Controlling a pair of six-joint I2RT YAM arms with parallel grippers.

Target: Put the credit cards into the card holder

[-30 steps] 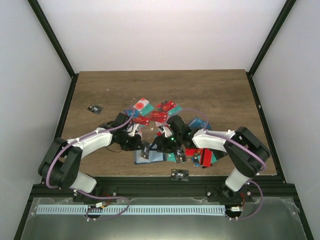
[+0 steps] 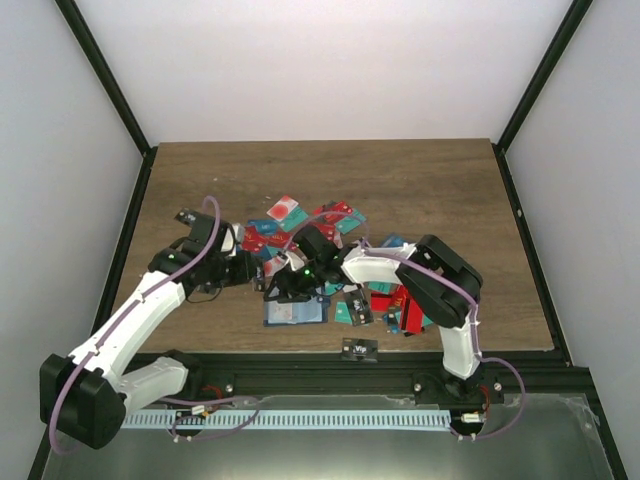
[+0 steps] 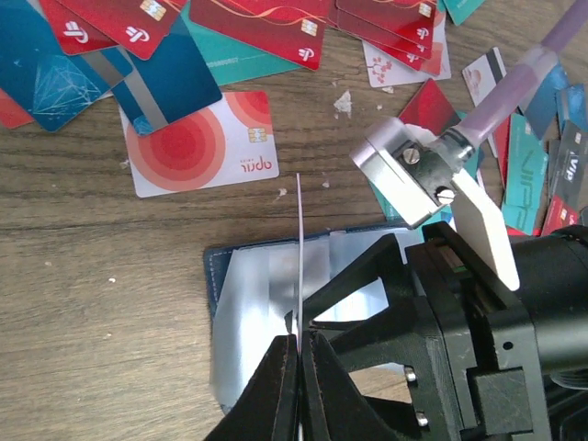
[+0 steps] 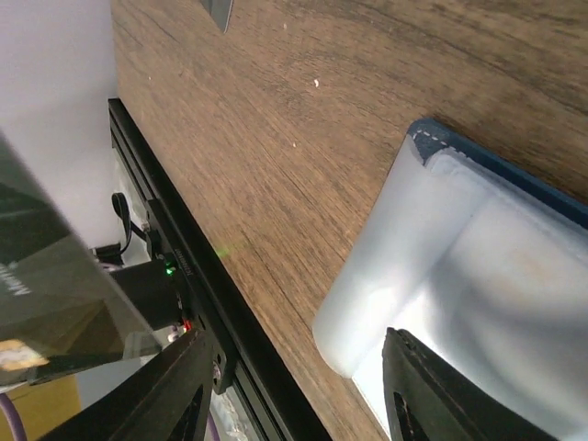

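The card holder (image 2: 294, 313), with pale clear sleeves and a navy edge, lies open near the table's front. My left gripper is shut on a thin card (image 3: 300, 248), seen edge-on in its wrist view. In the right wrist view a dark, blurred card (image 4: 55, 276) fills the left side. Over the holder's clear sleeves (image 4: 487, 285), my right gripper is open with nothing between its fingers; the curled sleeve edge stands just beyond them. Behind the holder lie loose cards, among them a white and red one (image 3: 197, 147).
More red, blue and green cards (image 2: 405, 310) are spread right of the holder. A black card (image 2: 359, 349) lies at the table's front edge. Another black card (image 2: 187, 216) shows at the left. The far quarter of the table is bare.
Both arms have moved left. The left gripper, with its dark card, has gone from over the holder to beside its left edge; the right gripper now hangs over the holder's left part.
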